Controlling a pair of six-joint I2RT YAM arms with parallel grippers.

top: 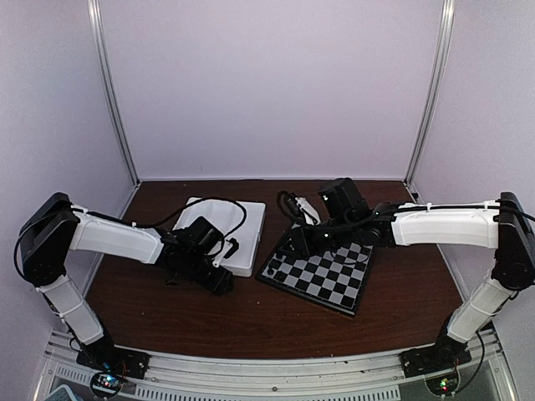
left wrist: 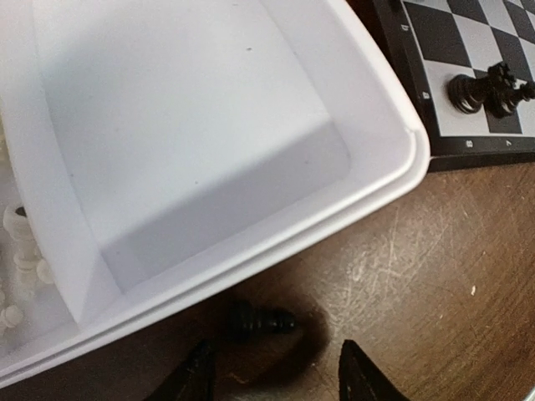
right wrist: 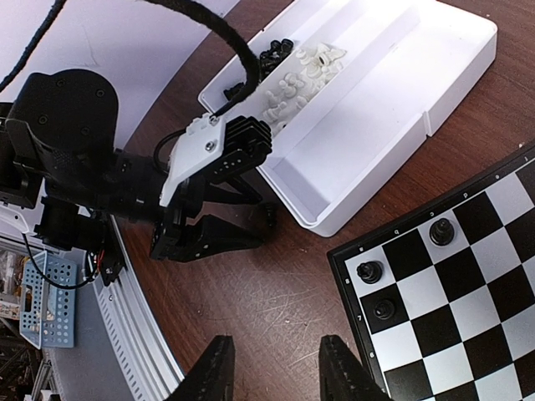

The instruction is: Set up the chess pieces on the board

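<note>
A dark chess piece (left wrist: 261,320) lies on the wood just outside the white tray's near wall, with my open left gripper just short of it, nothing between its fingers. The chessboard (top: 330,284) holds a few standing black pieces at its corner, such as the one (right wrist: 384,308) in the right wrist view. My right gripper is over the table by that corner, its fingers apart with nothing seen between them. In the tray's side compartment lie white pieces (right wrist: 309,75) and black pieces (right wrist: 276,54).
The white tray (right wrist: 451,67) sits left of the board, its larger compartment empty. Bare table (top: 401,309) shows right of and in front of the board. A blue basket (right wrist: 46,301) is outside the workspace at the lower left.
</note>
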